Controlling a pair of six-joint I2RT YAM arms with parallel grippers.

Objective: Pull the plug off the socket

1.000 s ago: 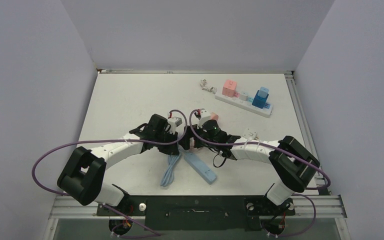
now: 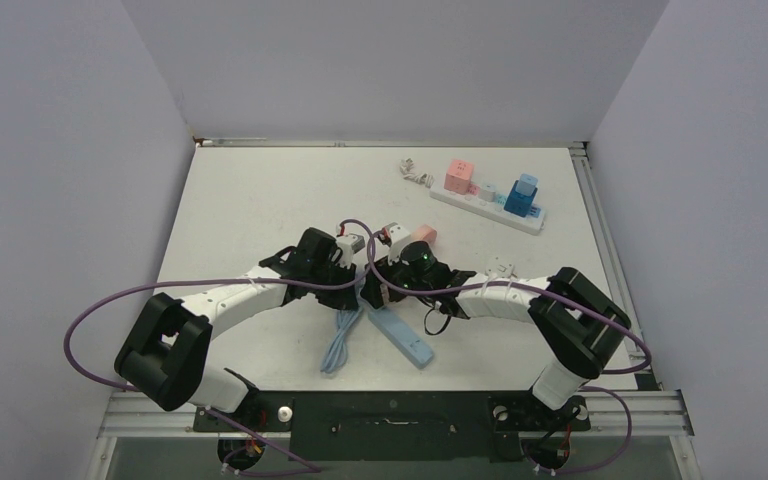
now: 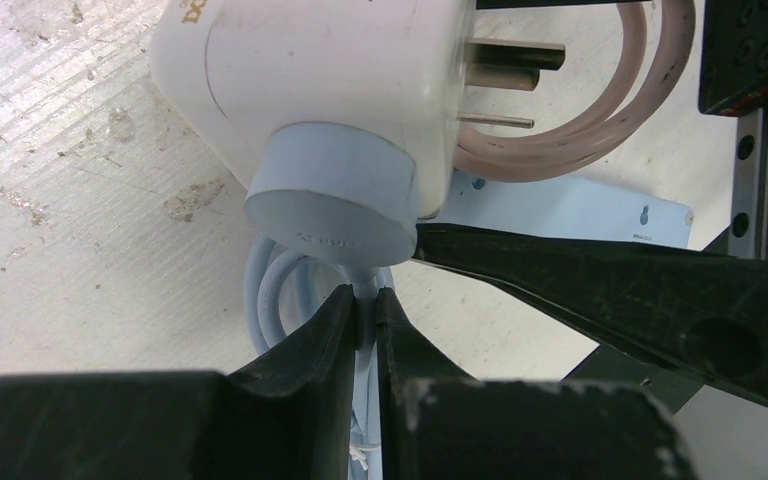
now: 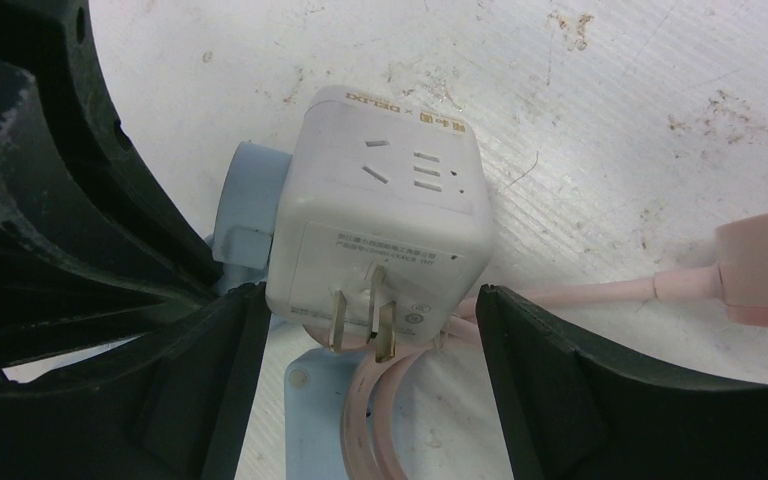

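A white cube socket (image 3: 320,70) with metal prongs has a light-blue round plug (image 3: 335,190) seated against one of its faces. Just below the plug's head, my left gripper is shut on its cable neck. In the right wrist view, the socket (image 4: 385,200) appears between the spread fingers of my right gripper, which stands part open. One right fingertip (image 3: 450,243) reaches close beside the plug in the left wrist view; whether it touches cannot be told. The plug (image 4: 250,195) shows on the socket's left side.
A blue power strip (image 2: 400,335) and a coiled blue cable (image 2: 338,345) lie below the grippers. A pink plug (image 4: 765,265) with its cable lies to the right. A white strip (image 2: 485,205) with cubes stands at the back right.
My right gripper has moved slightly left and down in the top view, closer to the left one. The left arm has stayed still.
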